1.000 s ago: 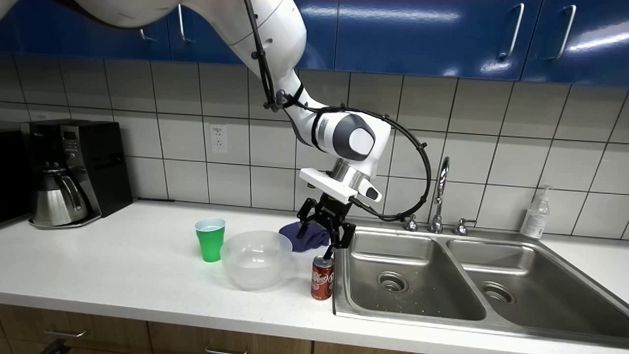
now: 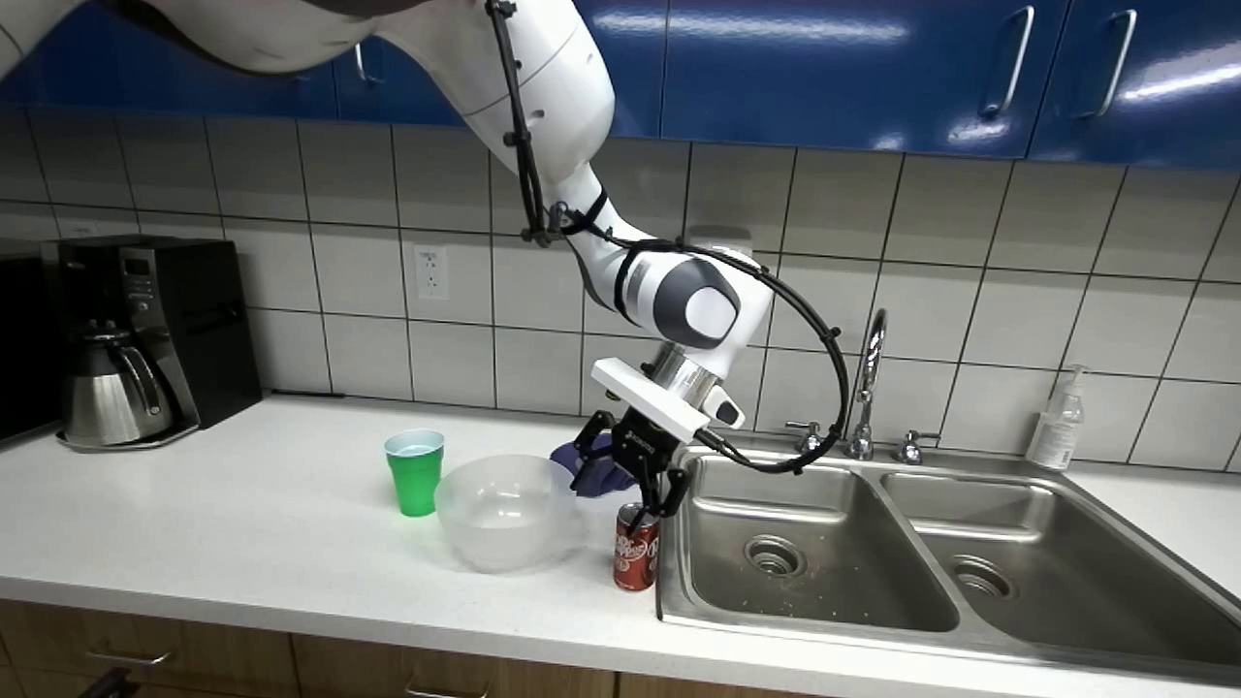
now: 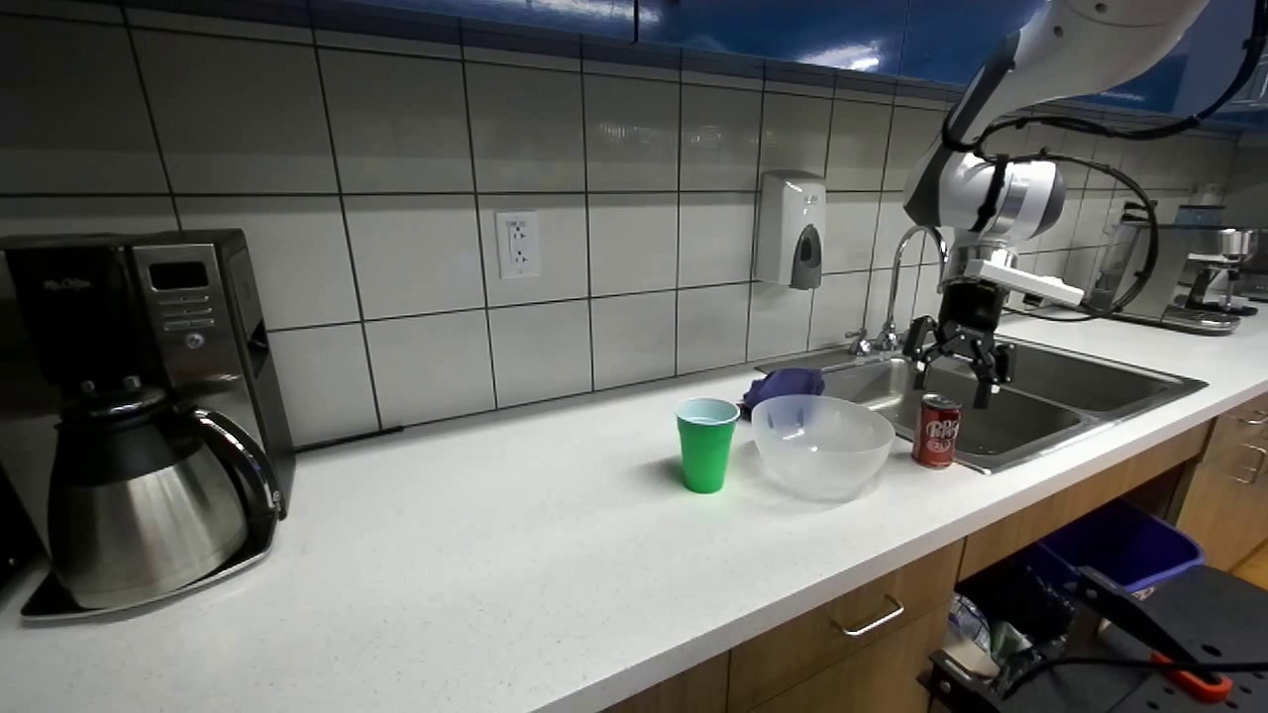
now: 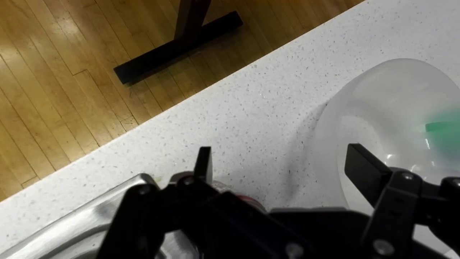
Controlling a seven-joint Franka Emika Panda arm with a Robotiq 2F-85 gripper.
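My gripper (image 2: 607, 507) points down just above a red soda can (image 2: 635, 558) standing upright at the sink's left edge. In the wrist view its two fingers are spread wide, the fingers open with nothing held. Most of the can hides behind the black gripper parts there; only a strip of the can's rim (image 4: 252, 202) shows. Left of the can sits a translucent white bowl (image 2: 500, 523), its inside looking empty. A green cup (image 2: 415, 479) stands upright beside the bowl. Behind the gripper lies a purple cloth (image 2: 593, 469), partly covered by it.
The double steel sink (image 2: 814, 547) is directly right of the can, with a faucet (image 2: 867, 384) behind it. A coffee maker (image 3: 155, 416) stands at the counter's far left. The white counter (image 3: 475, 559) is clear between it and the cup.
The gripper has come down a little toward the can and tilted slightly. The can, bowl, cup and cloth have kept their places.
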